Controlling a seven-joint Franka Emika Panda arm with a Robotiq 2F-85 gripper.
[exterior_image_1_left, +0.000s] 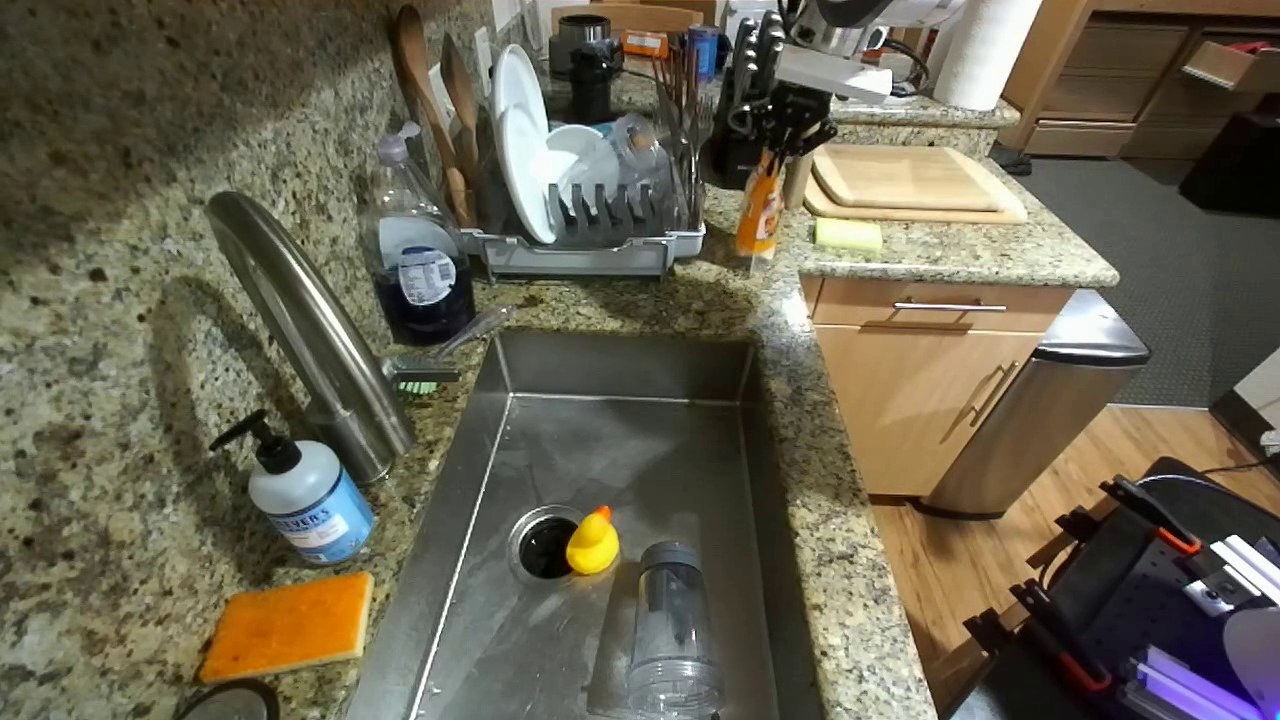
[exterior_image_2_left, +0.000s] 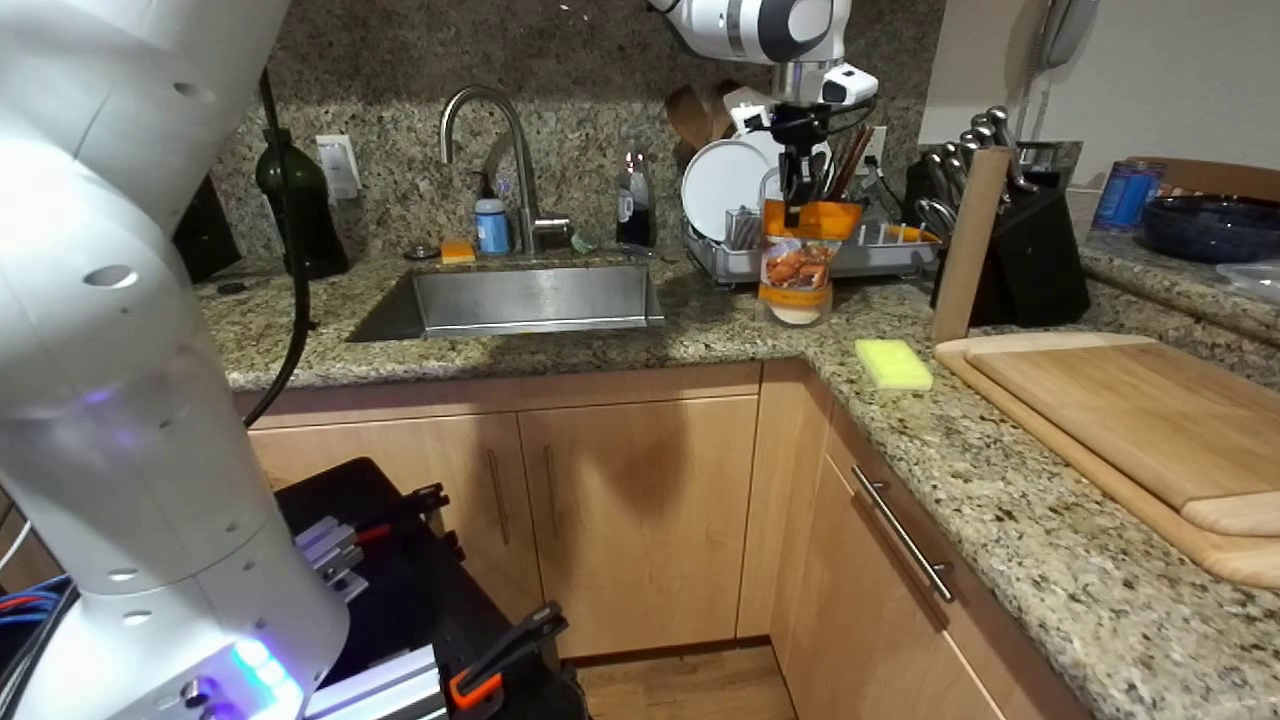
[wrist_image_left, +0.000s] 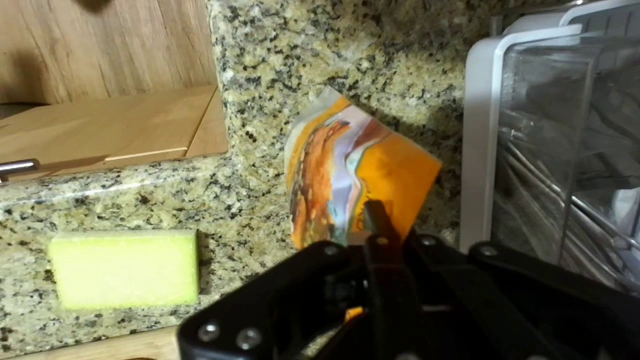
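An orange food bag (exterior_image_1_left: 758, 218) with a picture of food stands on the counter corner, tilted in exterior view 1. Its top is pinched in my gripper (exterior_image_1_left: 776, 150), whose fingers are closed together over the thin edge. From exterior view 2, the gripper (exterior_image_2_left: 793, 214) comes straight down onto the top of the bag (exterior_image_2_left: 797, 262). In the wrist view the dark fingers of the gripper overlap the orange part of the bag (wrist_image_left: 354, 174), hiding the exact line of contact.
Close behind the bag is the dish rack (exterior_image_2_left: 864, 258) with plates and utensils. A yellow sponge (exterior_image_2_left: 893, 364) and cutting boards (exterior_image_2_left: 1116, 420) lie on the right counter, near a knife block (exterior_image_2_left: 1026, 246). The sink (exterior_image_1_left: 624, 456) holds a rubber duck (exterior_image_1_left: 593, 542) and a clear bottle (exterior_image_1_left: 674, 630).
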